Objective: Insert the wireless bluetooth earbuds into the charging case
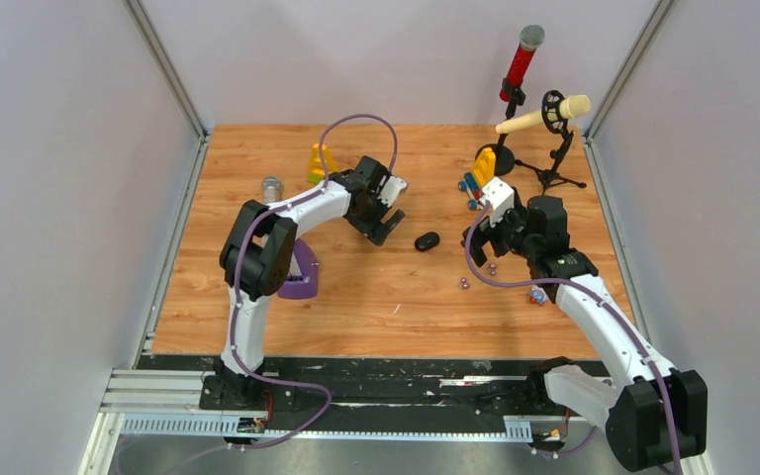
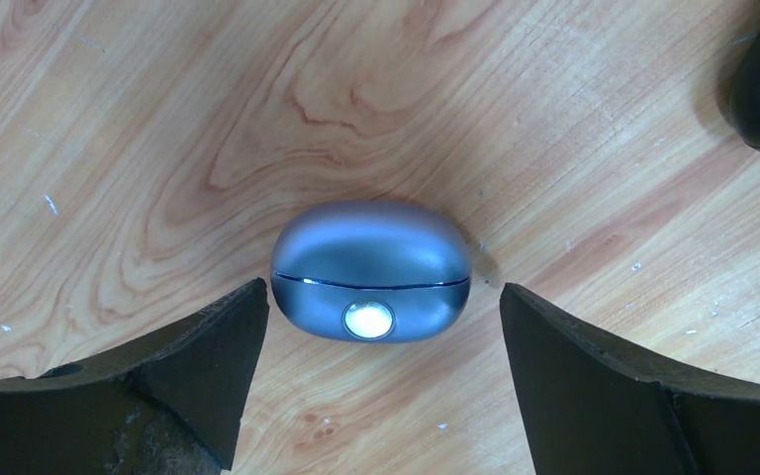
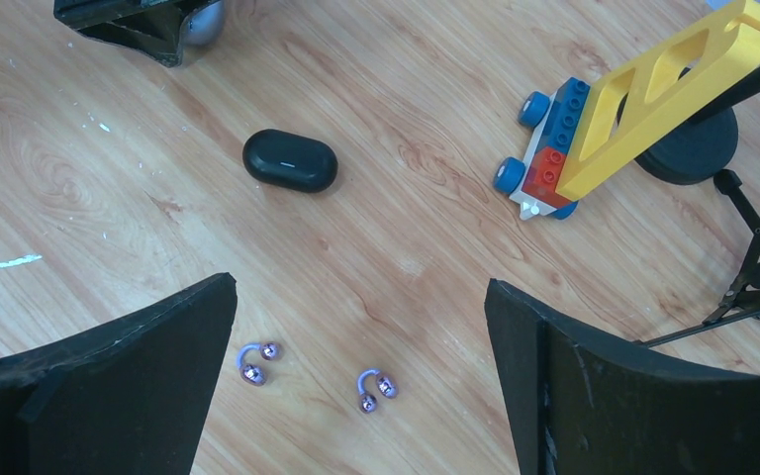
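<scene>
In the left wrist view a shiny blue charging case (image 2: 371, 242), its lid closed, lies on the table with a small light disc facing the camera. My left gripper is open, one finger on either side of the case and a small gap showing on both sides. From the top view the case is hidden under this gripper. Two small U-shaped clip earbuds, one on the left (image 3: 240, 358) and one on the right (image 3: 362, 380), rest on the wood in the right wrist view. Open and empty, my right gripper hovers above the table near them.
A black oval case (image 3: 290, 160) lies between the two grippers. A toy car with a yellow ladder (image 3: 653, 99) and two microphones on stands are at the back right. Beside the left arm sits a purple object (image 1: 300, 287). The front middle of the table is mostly clear.
</scene>
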